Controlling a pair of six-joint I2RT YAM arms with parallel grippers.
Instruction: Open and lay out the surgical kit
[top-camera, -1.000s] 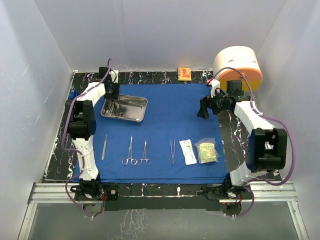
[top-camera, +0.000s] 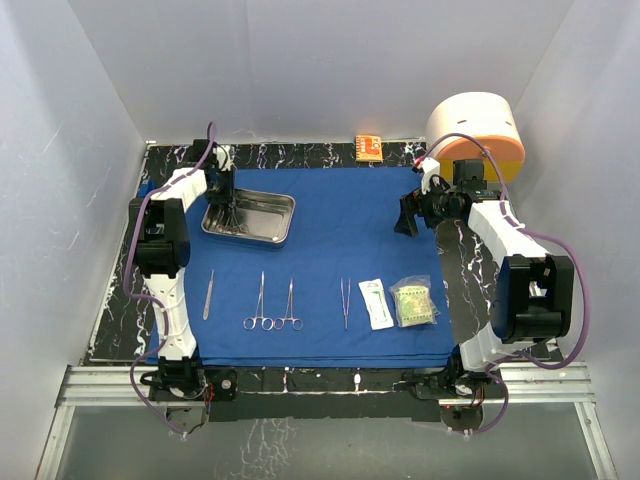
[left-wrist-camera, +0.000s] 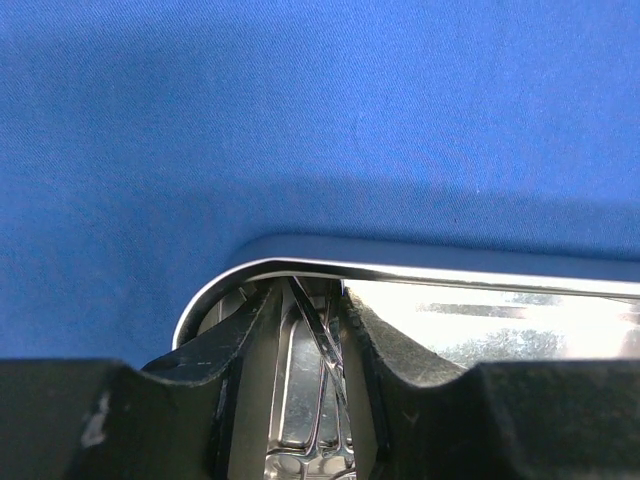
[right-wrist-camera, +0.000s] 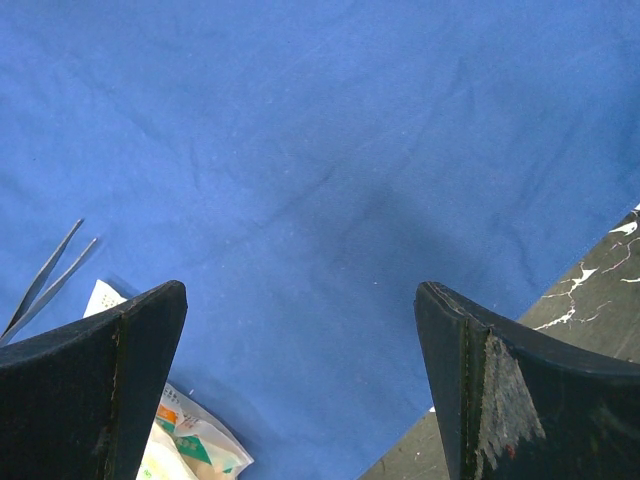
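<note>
My left gripper is down inside the steel tray at its left end, part open around slim metal instruments; whether it touches them is unclear. Laid on the blue cloth in a front row are a slim blade-like tool, two ringed instruments, tweezers, a white packet and a bagged pack. My right gripper stands open over bare cloth at the right.
An orange-and-white cylinder sits behind my right arm, and a small orange box at the back. The middle of the blue cloth is clear.
My left gripper has shifted slightly toward the front within the tray's left end. The right arm and the laid-out items have not moved.
</note>
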